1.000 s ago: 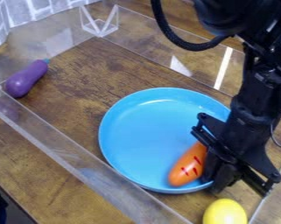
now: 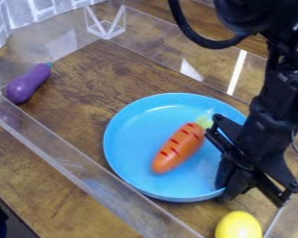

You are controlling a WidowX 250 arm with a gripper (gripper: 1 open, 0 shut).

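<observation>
A toy carrot (image 2: pixel 177 148), orange with a pale green top, lies tilted on the blue plate (image 2: pixel 136 130), toward its right half. The black gripper (image 2: pixel 226 164) is at the plate's right edge, low beside the carrot's upper end; whether its fingers are open or shut is hard to make out.
A purple eggplant toy (image 2: pixel 27 85) lies at the far left by the clear plastic border. A yellow lemon-like object (image 2: pixel 238 226) sits at the bottom right, just below the gripper. Bare wood lies above and left of the plate.
The carrot has moved up and left on the plate, away from the lower right, and more of it shows. The gripper has shifted only slightly.
</observation>
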